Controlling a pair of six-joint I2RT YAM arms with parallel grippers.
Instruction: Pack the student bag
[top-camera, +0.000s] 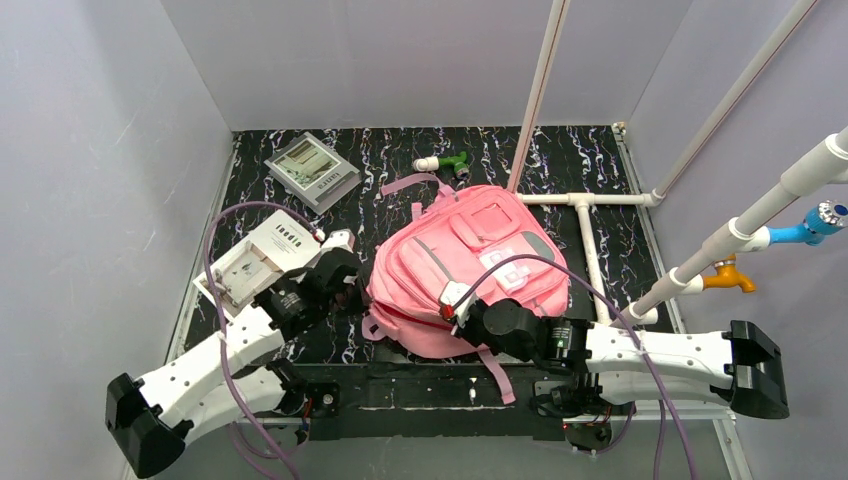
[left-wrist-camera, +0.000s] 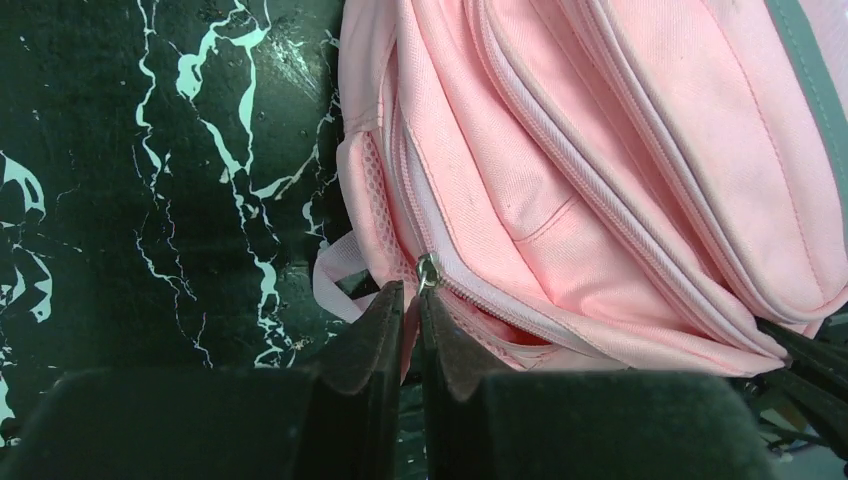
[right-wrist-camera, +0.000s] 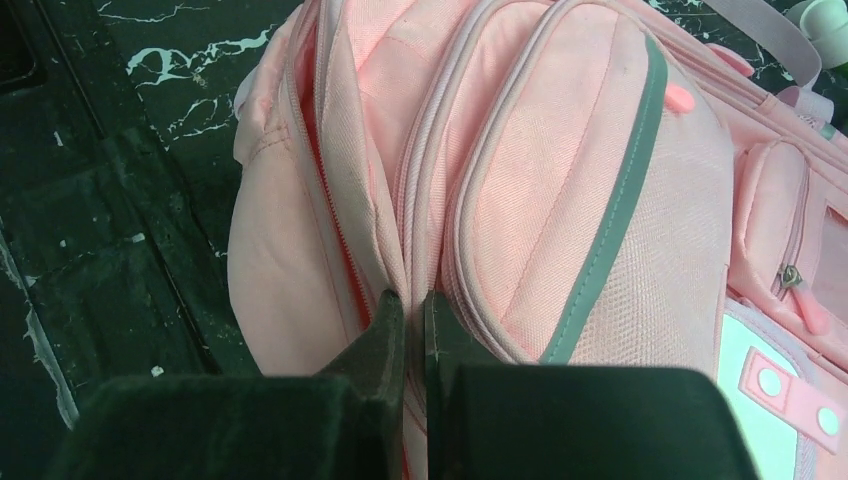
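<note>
The pink backpack (top-camera: 470, 240) lies on the black marbled floor, its lower zip parted to show a red inside near my right gripper. In the right wrist view my right gripper is shut on the pink fabric edge beside that zip. My left gripper is at the bag's left side, its fingertips close together by a metal zipper slider (left-wrist-camera: 428, 270), a pink pull between them; whether it grips the pull firmly I cannot tell. Two books, a grey one (top-camera: 312, 170) and a white one (top-camera: 262, 245), lie to the left.
A green tap fitting (top-camera: 450, 165) lies behind the bag. White pipes (top-camera: 590, 250) run along the right, with blue (top-camera: 800, 233) and orange (top-camera: 725, 280) taps on the wall side. Some bare floor shows between books and bag.
</note>
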